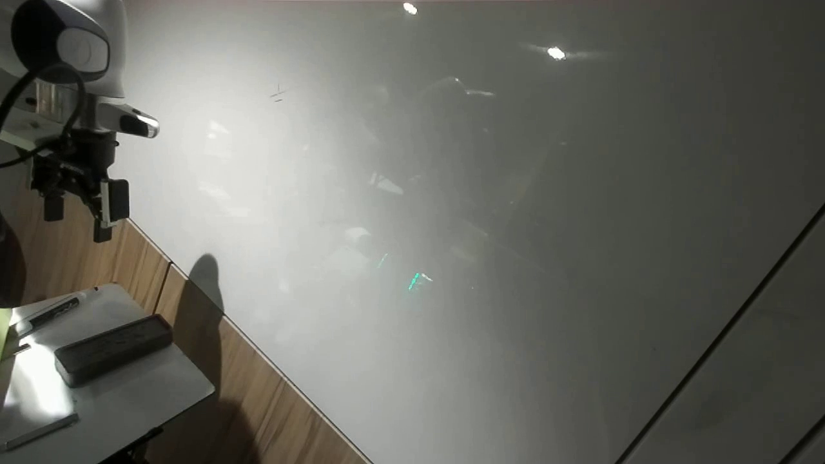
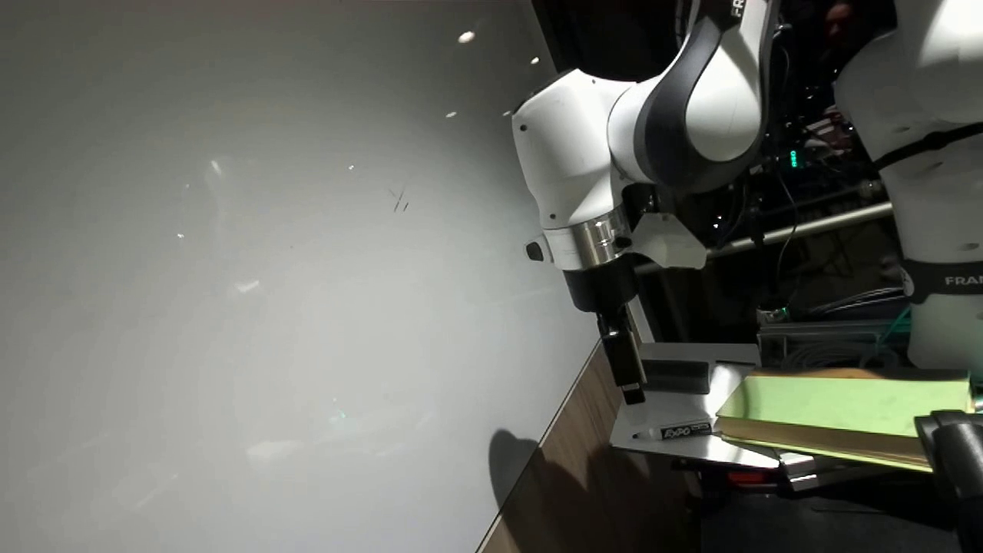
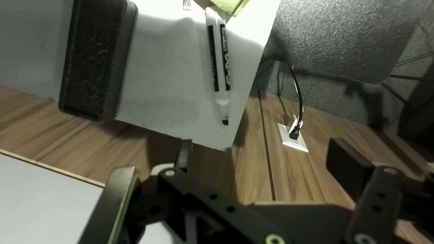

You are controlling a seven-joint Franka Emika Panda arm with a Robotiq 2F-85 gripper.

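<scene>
My gripper (image 1: 86,223) hangs open with nothing between its fingers, above the far side of a small grey tray-table (image 1: 151,394). In the wrist view its two black finger pads (image 3: 348,168) stand wide apart at the bottom. A black-and-white Expo marker (image 3: 219,65) lies on the table, dark tip toward the table's corner, clear of the fingers. Beside it rests a dark felt eraser (image 3: 95,61), also apart from the gripper. A large whiteboard (image 2: 276,322) bears a few short dark pen strokes (image 2: 398,201).
A yellow-green box (image 2: 848,405) sits at the table's end next to the marker. Wood panelling (image 1: 247,379) runs below the whiteboard. A wall outlet with a plugged cable (image 3: 293,132) is beyond the table. In front of the whiteboard there is free room.
</scene>
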